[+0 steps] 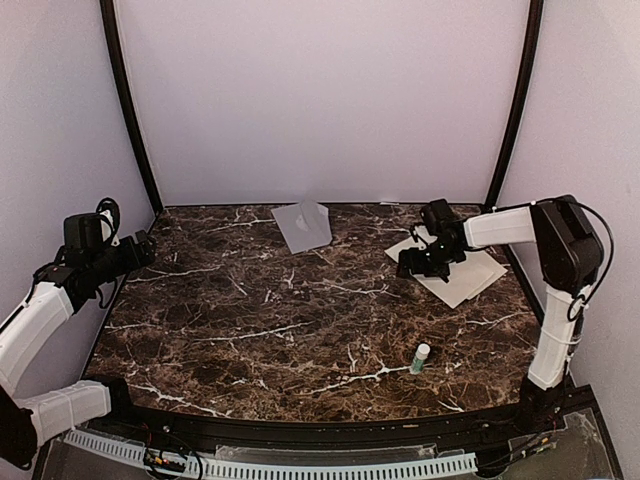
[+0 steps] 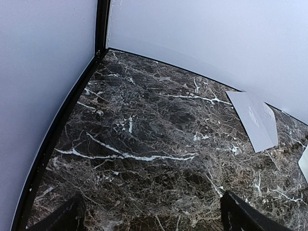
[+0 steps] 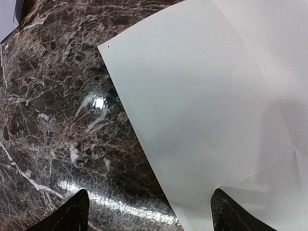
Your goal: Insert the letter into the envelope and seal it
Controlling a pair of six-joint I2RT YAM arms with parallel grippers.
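Observation:
The pale grey envelope (image 1: 302, 230) lies by the back wall, left of centre, its flap raised. It also shows at the right of the left wrist view as a folded grey piece (image 2: 254, 122). Cream letter paper (image 1: 462, 286) rests at the back right, seemingly more than one layer. In the right wrist view, crease lines cross this paper (image 3: 187, 96). Over its left edge hovers my right gripper (image 1: 423, 267), open, one finger (image 3: 231, 211) above the paper and the other above bare table. My left gripper (image 1: 146, 249) stays open and empty by the left wall.
A small glue bottle (image 1: 420, 359) with a white cap stands upright at the front right. Walls close off the back and both sides. The middle and left of the marble table (image 1: 230, 310) are otherwise bare.

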